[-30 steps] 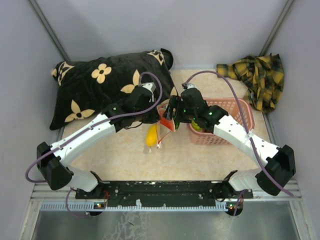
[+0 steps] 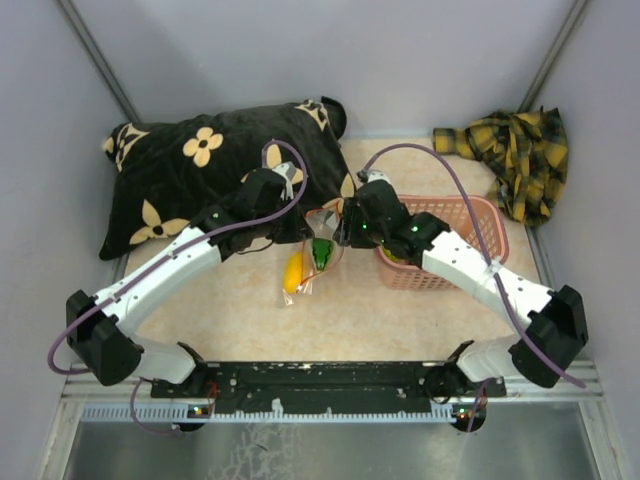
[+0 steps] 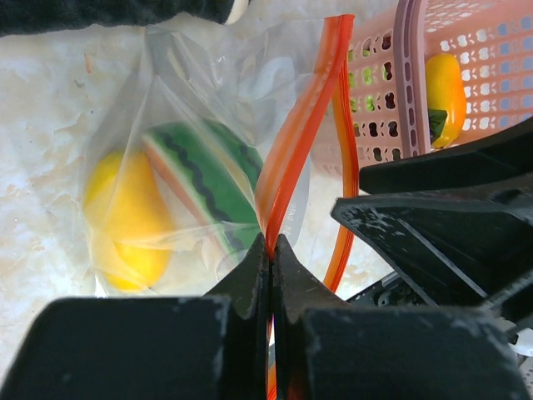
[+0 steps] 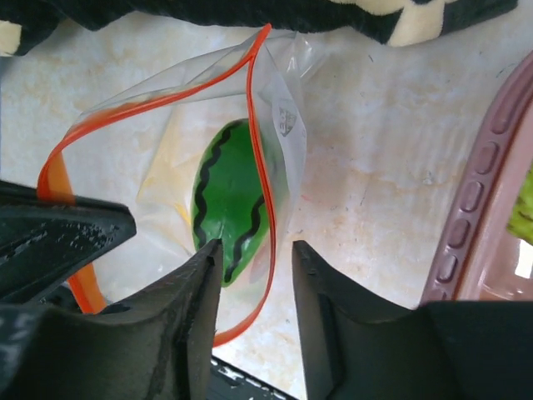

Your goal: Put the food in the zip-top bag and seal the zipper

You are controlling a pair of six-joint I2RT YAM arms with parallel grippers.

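Note:
The clear zip top bag (image 3: pixel 212 71) has an orange zipper rim (image 4: pixel 260 158) and its mouth gapes wide. Inside lie a green-striped watermelon slice (image 4: pixel 229 200) and a yellow food piece (image 3: pixel 129 208). My left gripper is shut on the bag's orange edge, which runs between its fingertips. My right gripper is part open, with no food between its fingers. Its fingers stand on either side of the right part of the rim, one inside the mouth, one outside; contact with the film cannot be told.
Close on the right stands a pink basket (image 2: pixel 487 215) with more food, including an orange-yellow pepper (image 3: pixel 445 96). A dark flowered cushion (image 2: pixel 170 165) fills the back left. A yellow-black checked cloth (image 2: pixel 520 150) lies back right. The front table (image 2: pixel 300 335) is clear.
The watermelon slice has gone from my right gripper into the bag, and those fingers opened. The right gripper has moved slightly. The left gripper shifted slightly left, holding the edge.

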